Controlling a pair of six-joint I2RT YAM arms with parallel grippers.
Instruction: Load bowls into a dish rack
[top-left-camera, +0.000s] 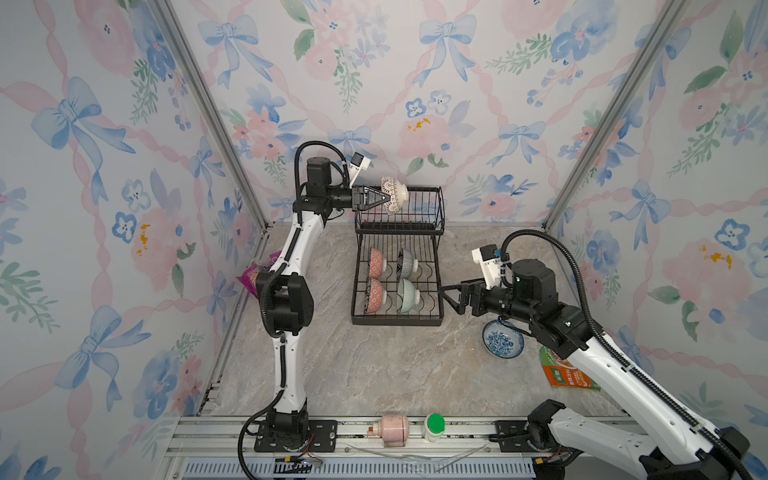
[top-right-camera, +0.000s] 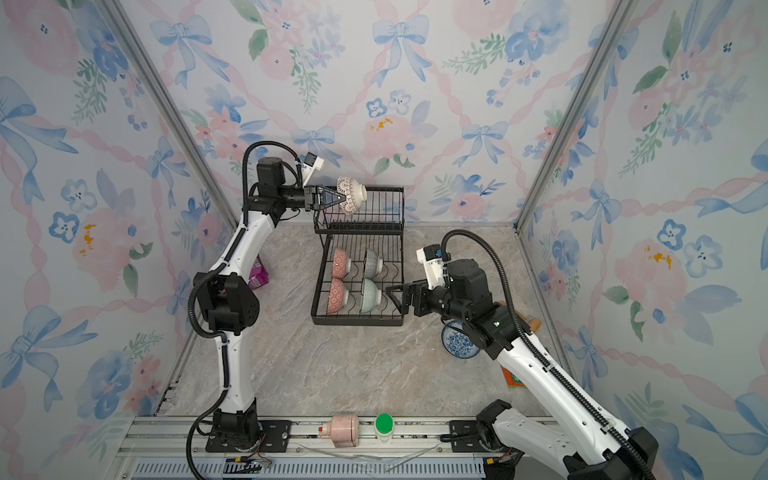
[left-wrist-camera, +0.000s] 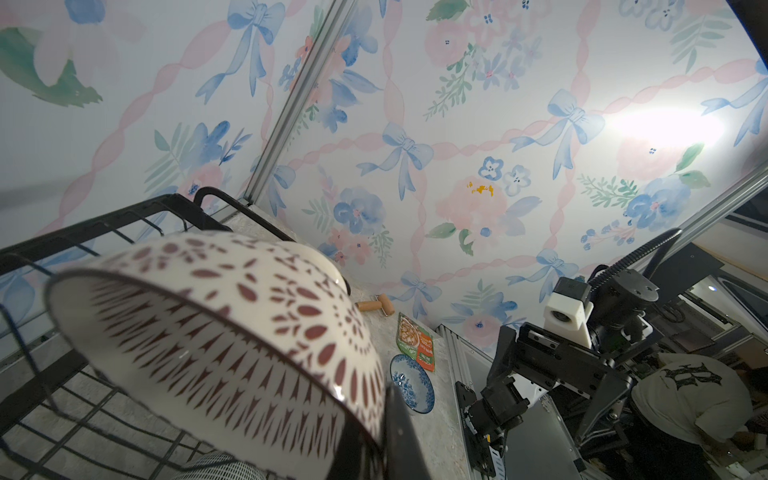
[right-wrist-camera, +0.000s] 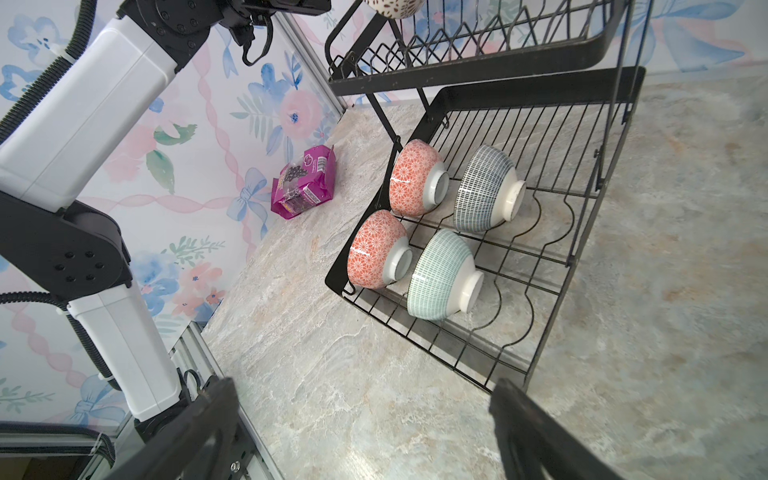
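A white bowl with a dark brown pattern (left-wrist-camera: 264, 320) is tilted on its side at the upper tier of the black dish rack (top-left-camera: 397, 321). My left gripper (top-left-camera: 385, 198) is shut on its thin rim. Whether the bowl's foot touches the wires cannot be told. On the lower tier, two red-patterned bowls (right-wrist-camera: 377, 249) stand on edge in the left row. Right of them are a grey-blue bowl (right-wrist-camera: 482, 190) and a pale green bowl (right-wrist-camera: 441, 276). To the right of the rack, my right gripper (top-left-camera: 450, 300) hangs open and empty.
A blue-and-white dish (top-left-camera: 503, 339) lies below the right arm, near an orange-green packet (top-left-camera: 566, 373). A purple packet (right-wrist-camera: 306, 181) is by the left wall. The counter (top-left-camera: 384, 368) before the rack is clear.
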